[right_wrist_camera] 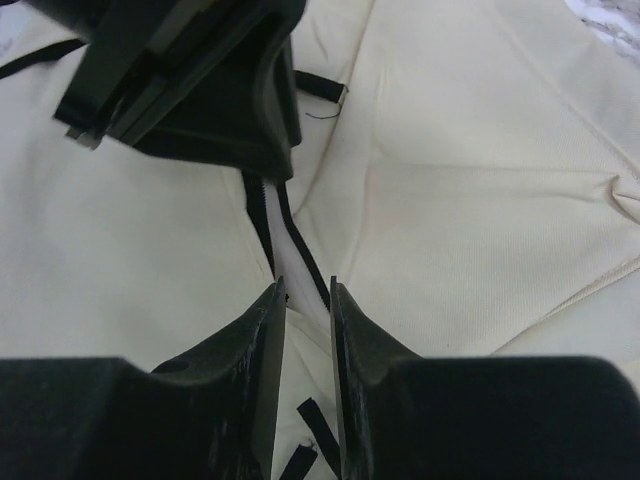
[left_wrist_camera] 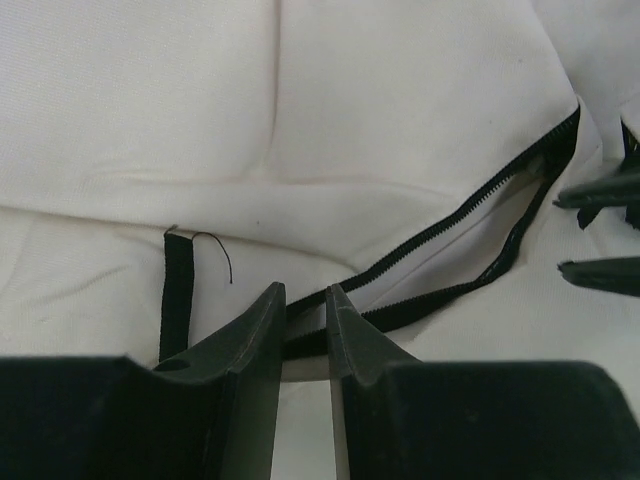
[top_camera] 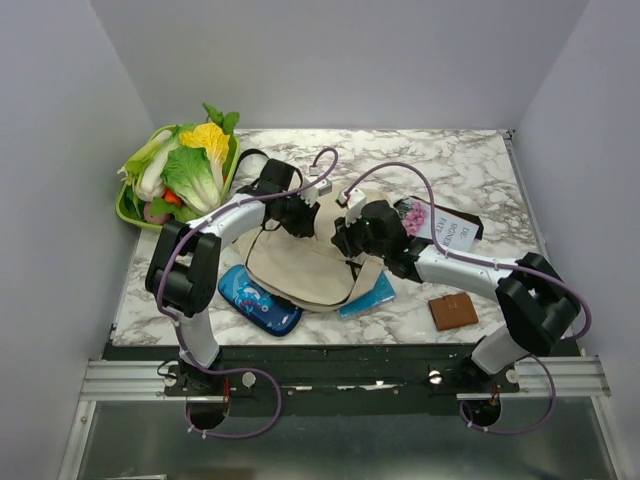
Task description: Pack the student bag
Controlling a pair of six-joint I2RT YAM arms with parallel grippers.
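Note:
The cream fabric bag [top_camera: 295, 275] lies flat in the middle of the table, its black zip [left_wrist_camera: 430, 230] parted to show a narrow opening. My left gripper [top_camera: 305, 228] is low over the bag at the zip; in the left wrist view its fingers stand a little apart, with no clear hold on anything. My right gripper [top_camera: 345, 240] hangs over the bag just right of it. In the right wrist view its fingertips [right_wrist_camera: 270, 300] are above the opening; the gap between them looks open, with fabric beneath.
A vegetable basket [top_camera: 130, 205] is at the left. A blue pencil case [top_camera: 255, 300], blue packet [top_camera: 365, 305], brown wallet [top_camera: 453, 312] and booklets [top_camera: 450, 228] surround the bag. Bare marble shows at back right.

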